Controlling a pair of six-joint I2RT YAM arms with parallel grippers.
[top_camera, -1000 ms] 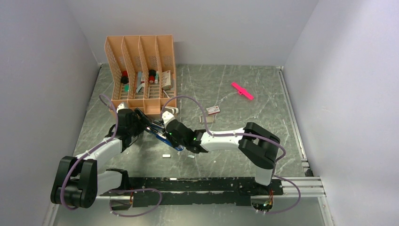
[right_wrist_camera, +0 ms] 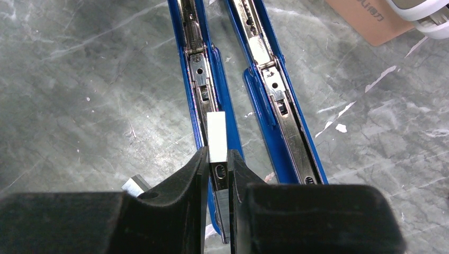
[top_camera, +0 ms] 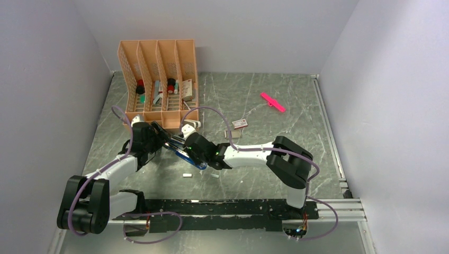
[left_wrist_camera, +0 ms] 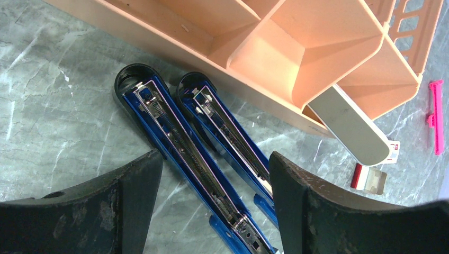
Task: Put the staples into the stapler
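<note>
Two blue staplers lie opened side by side, metal channels facing up. The nearer stapler (left_wrist_camera: 185, 145) passes between the spread fingers of my left gripper, which is open, with a gap on the right side. The second stapler (left_wrist_camera: 230, 137) lies alongside, closer to the organizer; a silvery staple strip (right_wrist_camera: 259, 50) shows in its channel. In the right wrist view, my right gripper is shut on a bright staple strip (right_wrist_camera: 216, 132). This strip is in line with the channel of the nearer stapler (right_wrist_camera: 198, 74); whether it touches the channel I cannot tell.
A peach organizer (top_camera: 159, 118) with several items stands behind the staplers. Loose staple strips (top_camera: 187, 175) lie in front. Small boxes (top_camera: 240, 123) and a pink object (top_camera: 272, 102) lie to the right. The right half of the table is mostly clear.
My right arm has shifted very slightly to the left in the top view. The left arm and the loose strips look unmoved.
</note>
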